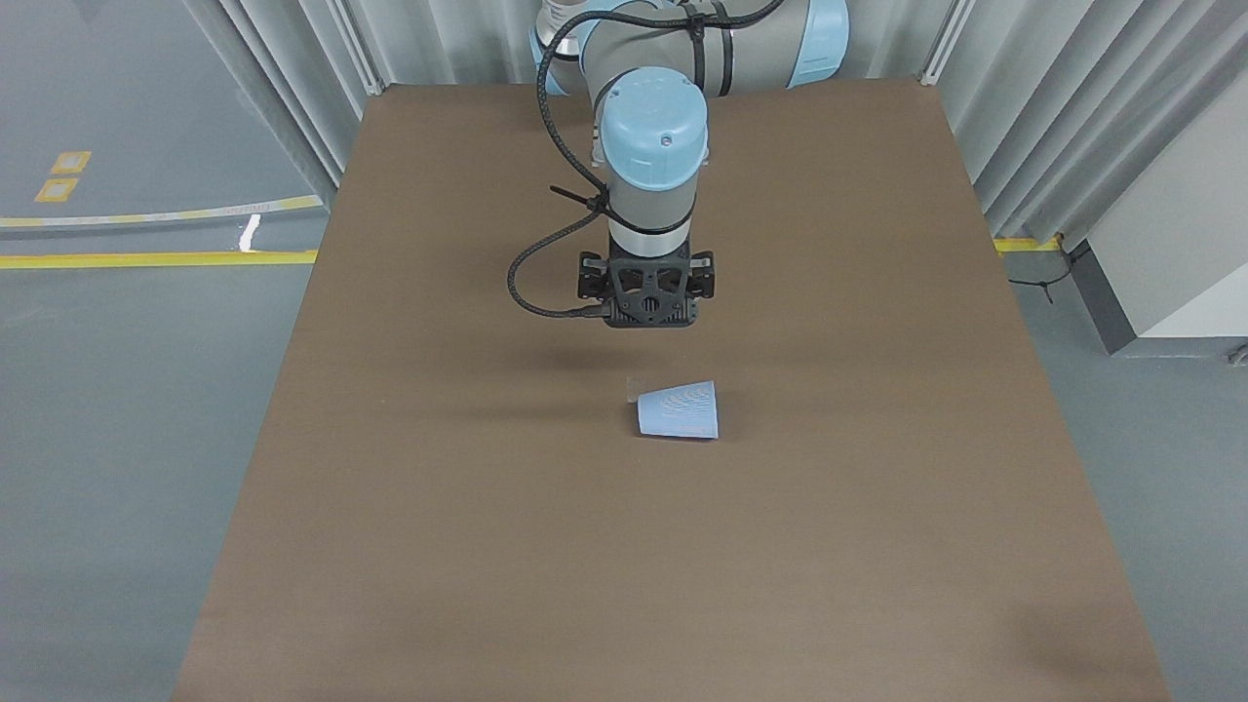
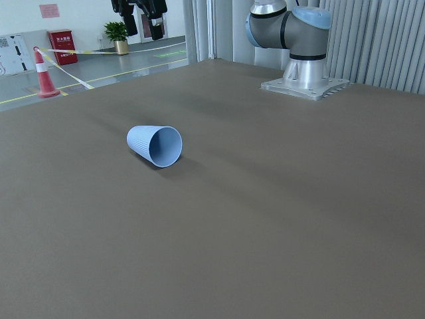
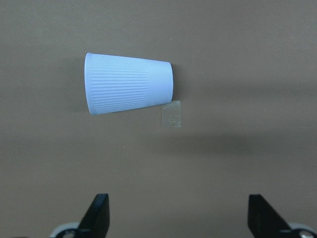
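A light blue ribbed cup lies on its side on the brown table, its open mouth facing the left camera. In the wrist view the cup is in the upper middle, beside a small clear square of tape. My gripper hangs above and behind the cup, its fingers wide apart with nothing between them. In the left view its black body shows at the top edge.
The brown table is otherwise clear all round the cup. The robot's base stands at the back of the table. Floor, a cone and curtains lie beyond the edges.
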